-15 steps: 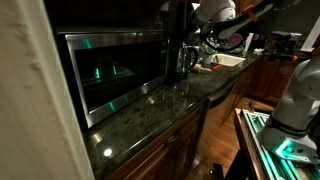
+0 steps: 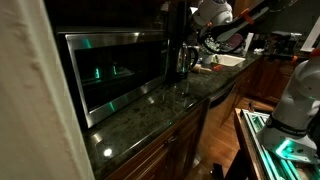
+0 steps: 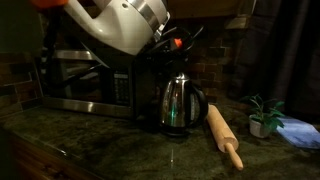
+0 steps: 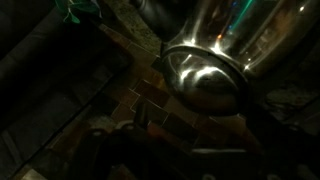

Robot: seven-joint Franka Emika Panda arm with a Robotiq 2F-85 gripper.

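Note:
A shiny metal kettle (image 3: pixel 180 107) with a dark handle stands upright on the dark counter (image 3: pixel 95 145). My gripper (image 3: pixel 176 44) hangs just above the kettle's top, at the end of the white arm. In the wrist view the kettle's metal body (image 4: pixel 245 32) and rounded lid (image 4: pixel 200 80) fill the upper right, close to the open gripper. That view is very dark, and the fingers are hard to make out. Nothing shows held. From exterior view 1 the kettle (image 2: pixel 183 60) appears small, and the gripper cannot be made out clearly.
To the right of the kettle lies a wooden rolling pin (image 3: pixel 222 135), with a potted plant (image 3: pixel 263 120) beyond it. A microwave (image 3: pixel 90 85) stands to the left. Brick tiling backs the counter, whose front left stretch is clear.
The arm at the top of exterior view 1 has shifted slightly over the last second. The kettle appears to stay where it was.

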